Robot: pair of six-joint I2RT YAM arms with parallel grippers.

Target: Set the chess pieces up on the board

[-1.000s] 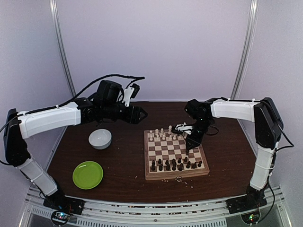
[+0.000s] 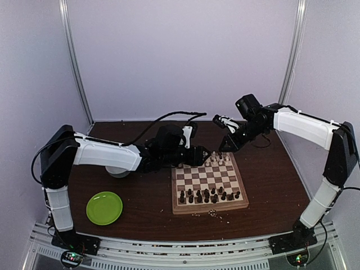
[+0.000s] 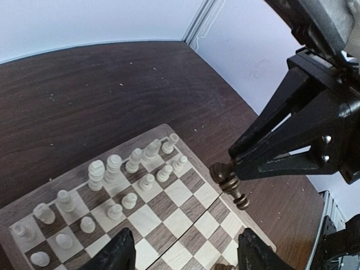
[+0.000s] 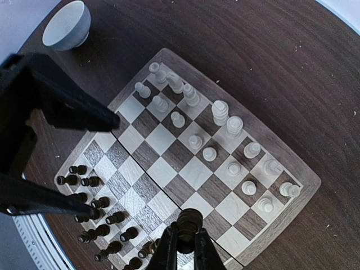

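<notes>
The chessboard (image 2: 205, 209) lies on the table with white pieces (image 4: 220, 112) in two rows on its far side. Dark pieces (image 2: 198, 199) stand along the near side. My right gripper is shut on a dark piece (image 3: 229, 187), held above the board by one end and tilted in the left wrist view. Over the far half of the board, my left gripper is open with nothing between its fingers. It faces the right gripper with a gap between them. From above, the arms hide part of the white rows.
A green plate (image 2: 104, 208) lies at the front left. Behind it a white bowl (image 4: 67, 26) stands, partly covered by the left arm in the top view. Small light bits (image 2: 212, 213) are scattered at the board's front edge. The table's right side is clear.
My left gripper has moved right from beyond the board's left side to over its far half. The right gripper has gone up and back from the board's right-hand part with the dark piece.
</notes>
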